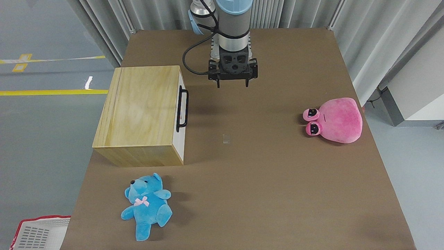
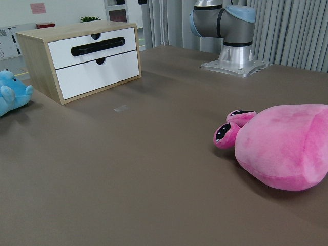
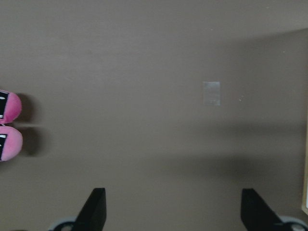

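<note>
My gripper [image 1: 232,83] hangs open over the back middle of the table, right of the wooden drawer cabinet [image 1: 135,108], with nothing between its fingers; in the wrist view its two fingers stand wide apart [image 3: 173,197]. The cabinet's white drawers face right, with a black handle [image 1: 181,108]. A pink plush toy with big eyes [image 1: 337,121] lies on the right of the table; its eyes show at the left edge of the wrist view [image 3: 10,142]. A blue teddy bear [image 1: 146,208] lies at the front left.
The brown table [image 1: 270,187] is bare in the middle and at the front right, apart from a small transparent patch [image 1: 226,139]. A white red-rimmed basket [image 1: 39,235] stands beyond the front left edge.
</note>
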